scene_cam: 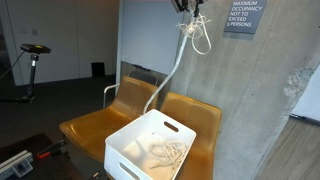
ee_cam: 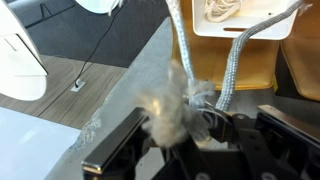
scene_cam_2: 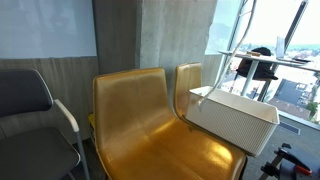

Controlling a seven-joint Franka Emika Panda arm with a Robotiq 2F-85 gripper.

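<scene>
A pale rope (scene_cam: 176, 72) hangs from my gripper (scene_cam: 190, 12), which is high above the chairs at the top edge of exterior view 1. In the wrist view the gripper is shut on the rope, whose frayed white end (ee_cam: 172, 112) sticks out toward the camera. Grey-white strands (ee_cam: 235, 62) run from the fingers toward the white bin (ee_cam: 270, 28). Inside the bin (scene_cam: 120, 140), more rope (scene_cam: 170, 152) lies coiled. Exterior view 2 shows only a strand of rope (scene_cam_2: 240, 35) rising out of the picture; the gripper is outside it.
Tan chairs (scene_cam: 198, 116) stand behind and beside the bin. A concrete wall (scene_cam: 240, 90) with a sign (scene_cam: 244, 15) rises behind them. A dark chair (scene_cam_2: 35, 125) with an armrest stands at the left in exterior view 2.
</scene>
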